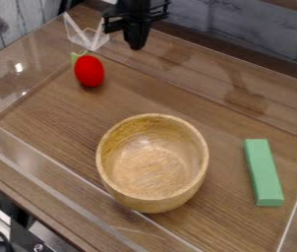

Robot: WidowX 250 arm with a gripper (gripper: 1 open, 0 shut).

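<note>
A black gripper (pixel 137 41) reaches down from the top middle, above the back of the wooden table; it looks shut, with nothing visible between its fingers. A red oval object (pixel 89 72) with a light green tip lies front-left of it. A wooden bowl (pixel 152 182) sits at the front middle. A green bar (pixel 263 172) lies at the right.
A translucent whitish item (pixel 89 31) is at the back left, near the gripper. The middle and back right of the table (pixel 210 84) are clear. Dark shapes at the lower-left corner are off the table.
</note>
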